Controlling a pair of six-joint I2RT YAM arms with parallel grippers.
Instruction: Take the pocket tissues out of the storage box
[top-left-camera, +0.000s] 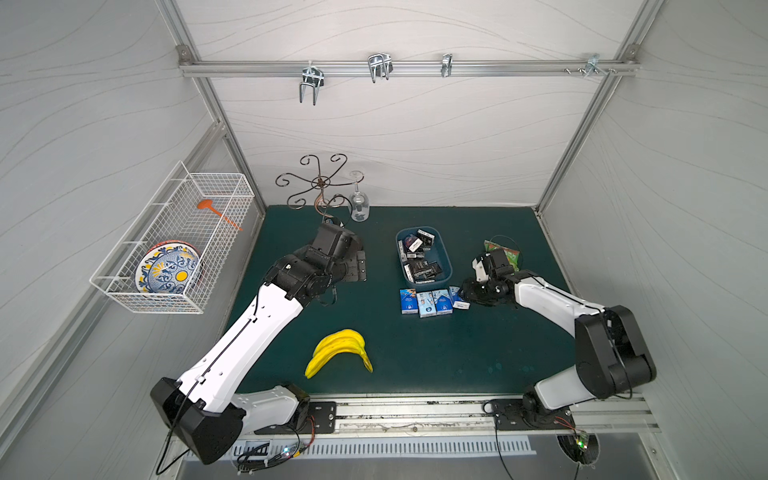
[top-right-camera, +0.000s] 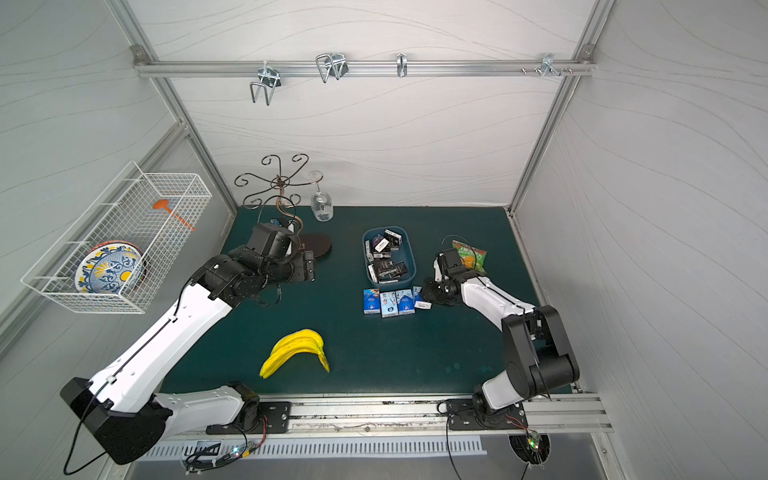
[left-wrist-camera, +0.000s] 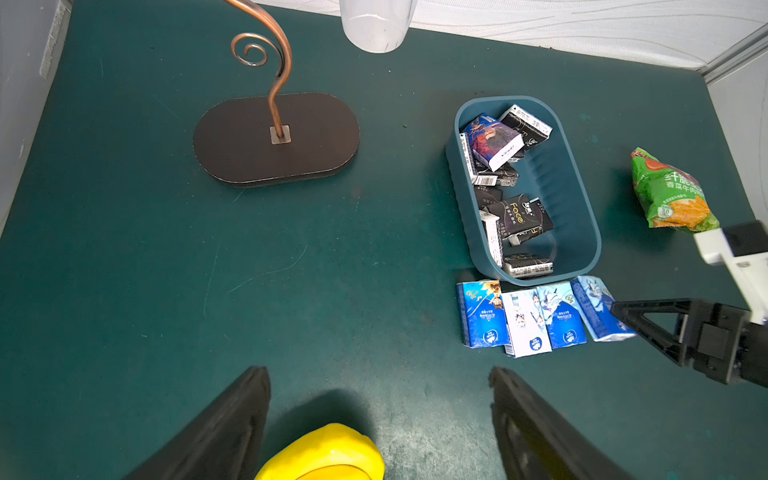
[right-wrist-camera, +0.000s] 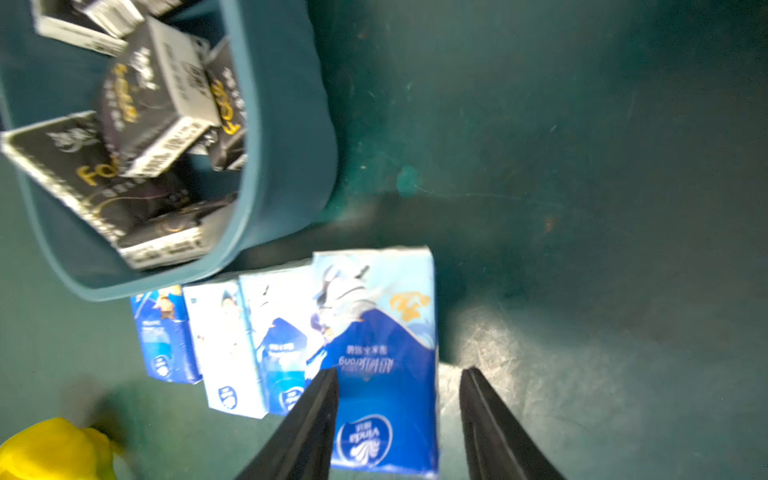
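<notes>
Outside the blue storage box (left-wrist-camera: 593, 228), along its near edge, blue and white tissue packs lie in a row. The rightmost pack (right-wrist-camera: 384, 352) sits askew to its neighbours and looks closest in the right wrist view. My right gripper is open at this pack, one finger (right-wrist-camera: 316, 424) over its left part and the other just beyond its right edge; contact cannot be judged. Inside the box are several dark tissue packs (left-wrist-camera: 520, 214). Over the left half of the table, away from the box, my left gripper stands open and empty.
Yellow bananas (top-left-camera: 340, 348) lie at the front left. A metal rack (top-left-camera: 320, 182) with a glass (top-left-camera: 360, 206) stands at the back. Behind the right gripper lies a green snack bag (left-wrist-camera: 672, 192). Bare table shows front right.
</notes>
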